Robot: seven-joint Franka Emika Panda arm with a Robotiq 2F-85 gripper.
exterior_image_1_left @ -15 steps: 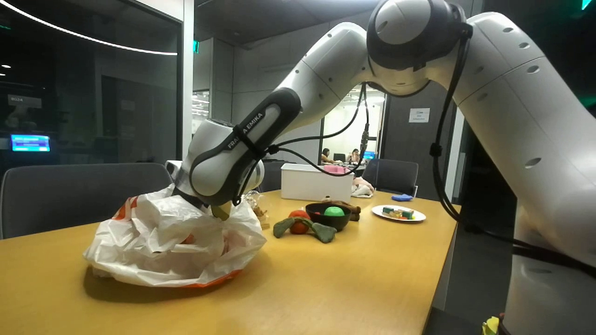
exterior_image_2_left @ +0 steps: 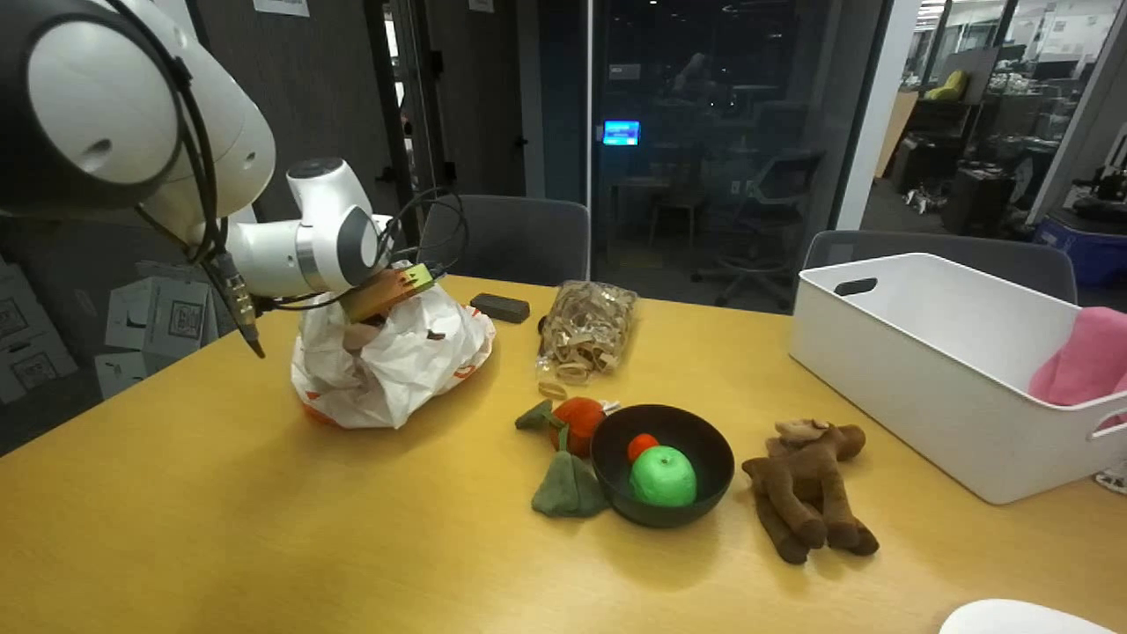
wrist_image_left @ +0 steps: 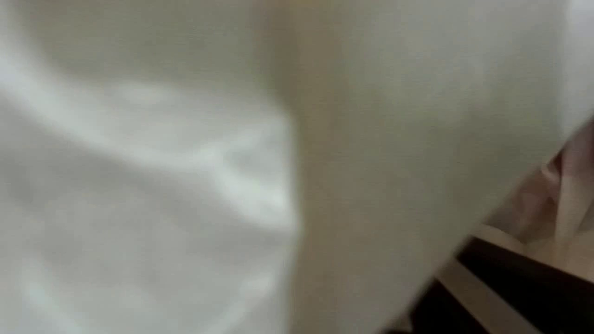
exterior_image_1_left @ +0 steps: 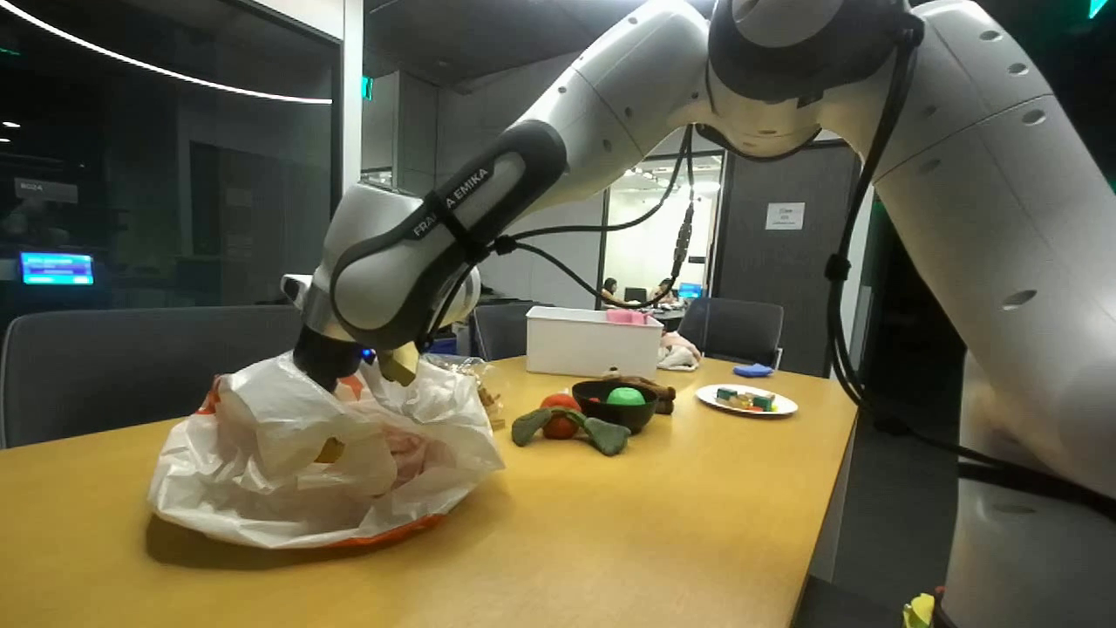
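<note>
A crumpled white plastic bag with orange trim (exterior_image_1_left: 324, 450) lies on the near left part of the table in exterior view 1. My arm's wrist (exterior_image_1_left: 332, 351) reaches down into the bag's open top, and the bag's folds cover the gripper fingers. Through an opening in the bag's side shows a small gold-brown patch (exterior_image_1_left: 330, 451). From exterior view 2, the bag (exterior_image_2_left: 396, 364) bulges below the yellowish mount on my wrist (exterior_image_2_left: 388, 291). Blurred white plastic (wrist_image_left: 139, 239) fills most of the wrist view; dark parts (wrist_image_left: 529, 272) show at its lower right, but whether the gripper is open or shut is unclear.
Beside the bag are a clear packet (exterior_image_2_left: 586, 328), a dark block (exterior_image_2_left: 499, 307) and an orange plush with green leaves (exterior_image_2_left: 578, 426). Further along stand a black bowl (exterior_image_2_left: 713, 465), a brown plush animal (exterior_image_2_left: 811, 491), a white bin (exterior_image_2_left: 909, 391) and a plate (exterior_image_1_left: 782, 404). The front table is otherwise clear.
My wrist has moved left and higher in exterior view 1. The bag's top has shifted and opened out around it, and a gold-brown patch now shows in its side.
</note>
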